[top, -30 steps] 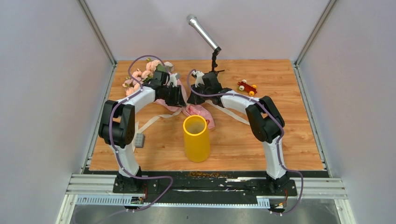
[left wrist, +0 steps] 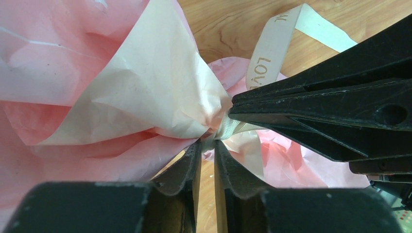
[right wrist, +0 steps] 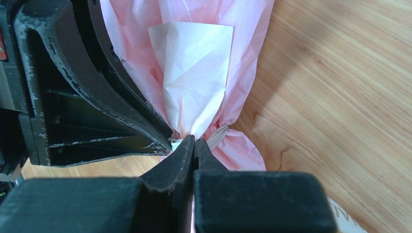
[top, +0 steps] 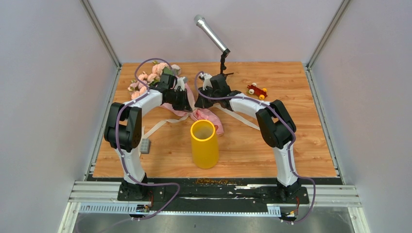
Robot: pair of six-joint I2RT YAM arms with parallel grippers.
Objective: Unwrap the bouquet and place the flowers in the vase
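The bouquet's peach flowers lie at the back left, their pink wrapping running toward the table's middle. Just in front stands the yellow vase, upright, its mouth open. My left gripper is over the gathered neck of the wrapping, fingers a little apart, with the white ribbon between or just behind its tips. Beside it, my right gripper is shut at the same neck. The white ribbon touches its tips; whether it is pinched there is hidden.
Ribbon tails trail across the wood on both sides. A red toy car sits at the back right, a small grey box at the left. The silver microphone rises at the back. The right half of the table is mostly free.
The left gripper has shifted very slightly toward the front, and its cable with it. The right arm, bouquet and vase look unmoved.
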